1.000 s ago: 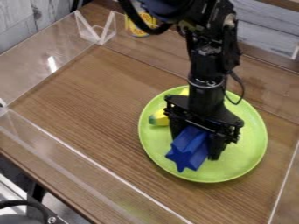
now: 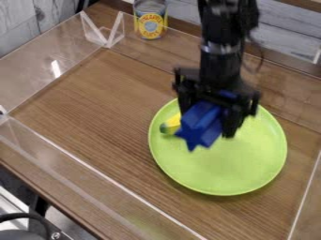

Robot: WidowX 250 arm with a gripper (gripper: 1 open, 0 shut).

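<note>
A green round plate (image 2: 232,164) sits on the wooden table. Over its upper part, my black gripper (image 2: 216,108) is motion-blurred, with a blue star-shaped object (image 2: 202,128) below and between its fingers; whether they touch it is not clear. A yellow piece (image 2: 171,123) lies at the plate's left edge, partly behind the blue object. The blur hides how the fingertips stand.
A yellow can (image 2: 150,20) stands at the back, beside a clear plastic piece (image 2: 100,28). The left of the wooden table (image 2: 82,131) is bare.
My gripper and the blue object have moved up in the view, away from the plate's front part, and are now blurred.
</note>
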